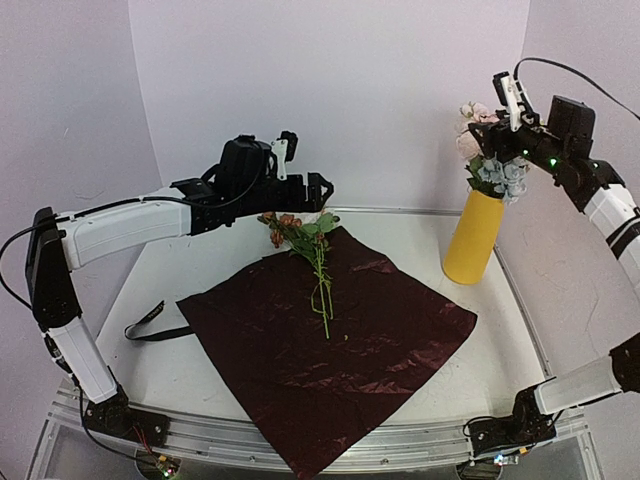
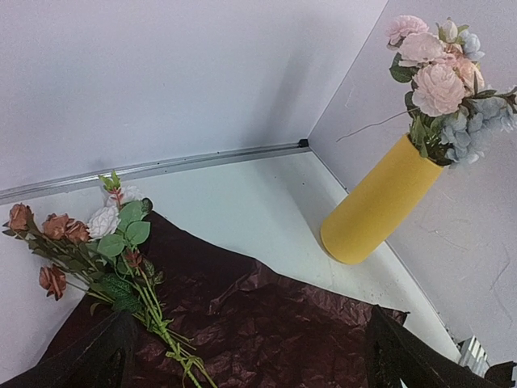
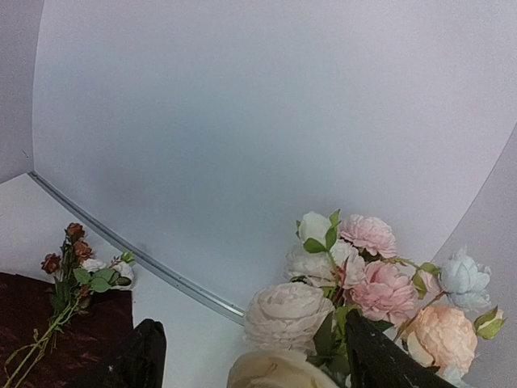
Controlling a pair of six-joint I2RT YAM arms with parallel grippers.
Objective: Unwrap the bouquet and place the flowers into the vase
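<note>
The yellow vase (image 1: 473, 240) stands upright at the right rear, holding pink, cream and pale blue flowers (image 2: 440, 85). A separate bunch of brownish-red and white flowers (image 2: 103, 226) lies on the dark cloth, stems toward the front. Above that bunch, my left gripper (image 1: 313, 190) hovers open with nothing between its fingers. Up at the vase's blooms is my right gripper (image 1: 484, 142), its fingers parted. In the right wrist view a cream rounded bloom (image 3: 279, 370) shows low between its fingers; contact cannot be told.
Dark maroon cloth (image 1: 350, 350) covers the middle of the white table (image 1: 225, 265). A black strap (image 1: 160, 333) lies at its left. Walls close in behind and on both sides, the right wall near the vase.
</note>
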